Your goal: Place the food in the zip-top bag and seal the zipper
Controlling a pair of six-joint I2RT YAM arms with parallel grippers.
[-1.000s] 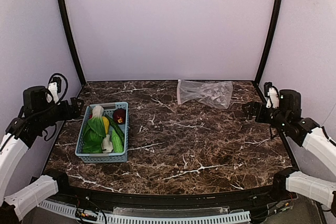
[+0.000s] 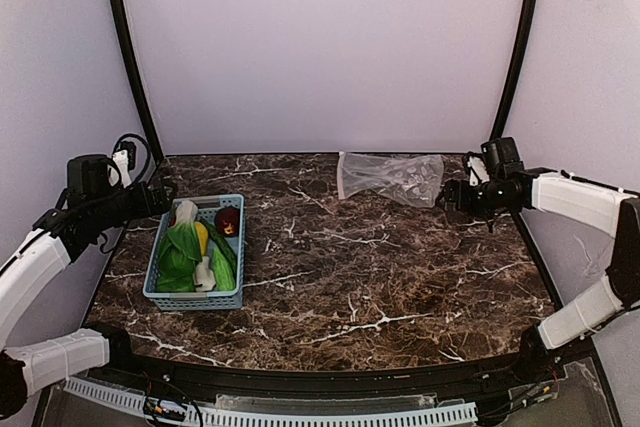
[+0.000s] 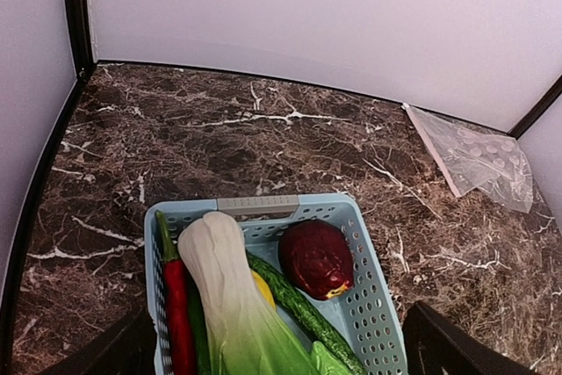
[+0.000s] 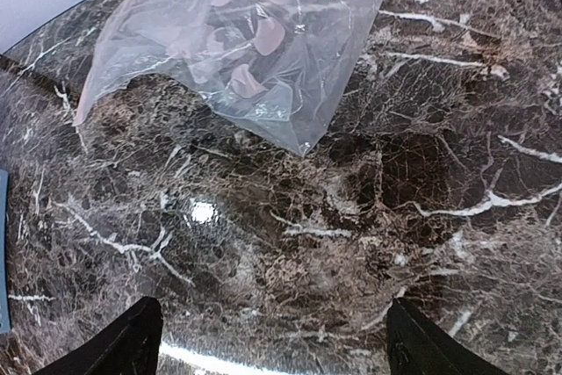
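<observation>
A clear zip top bag (image 2: 392,179) lies flat and empty at the back of the table, right of centre; pinkish spots show on it in the right wrist view (image 4: 255,32). The blue basket (image 2: 193,301) on the left holds the food: a leafy green and white vegetable (image 3: 230,287), a red pepper (image 3: 178,313), a long green vegetable (image 3: 303,306), a dark red round item (image 3: 316,258) and something yellow. My left gripper is open over the basket's back left side, empty. Just right of the bag, above the table, my right gripper has its fingers apart, nothing between them.
The dark marbled table (image 2: 350,277) is clear in the middle and at the front right. A pale wall (image 2: 330,57) rises right behind its back edge, close behind the bag. Side walls stand close to both arms.
The right gripper has moved back and down over the table, closer to the bag. My left gripper has shifted a little right, toward the basket. Bag and food have not moved.
</observation>
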